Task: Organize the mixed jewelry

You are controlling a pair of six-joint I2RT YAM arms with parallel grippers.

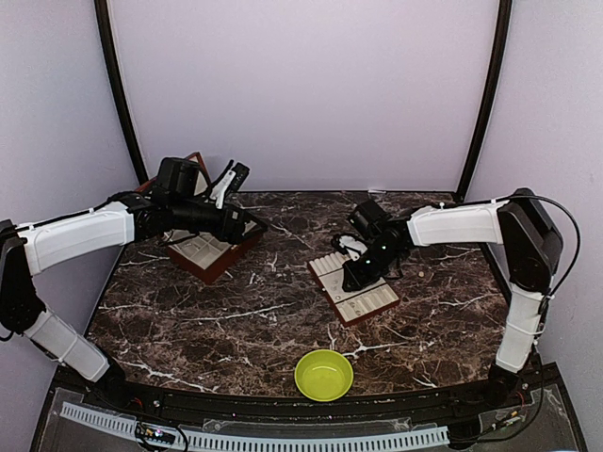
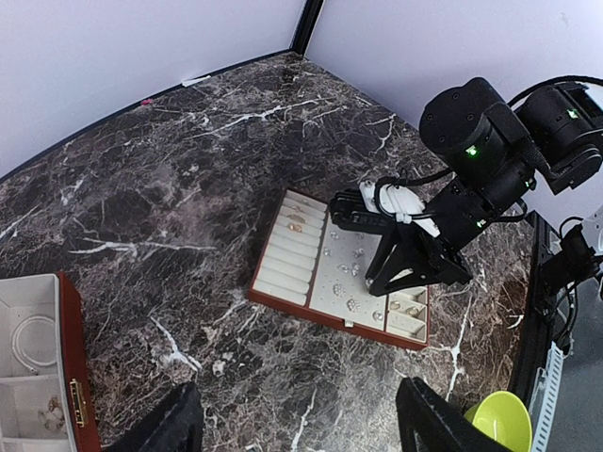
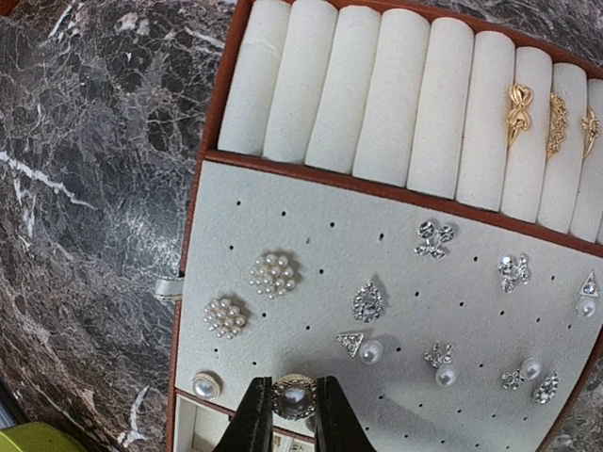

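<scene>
In the right wrist view my right gripper is shut on a round pearl earring (image 3: 294,397) with a gold rim, over the lower edge of the earring board (image 3: 283,353). Whether the earring touches the board I cannot tell. A similar pearl earring (image 3: 206,385) sits at the board's corner. Pearl clusters (image 3: 272,275) and several sparkling earrings (image 3: 367,301) are spread over the board. Gold rings (image 3: 519,113) stand between the white ring rolls (image 3: 384,89). My left gripper is open and empty, near the jewelry box (image 1: 215,268) at the left.
A yellow-green bowl (image 1: 323,375) stands at the table's front edge. The dark marble table (image 1: 254,320) is bare between the left box and the ring rolls (image 1: 354,318). In the left wrist view the box's compartments hold a bracelet (image 2: 36,341) and small pieces.
</scene>
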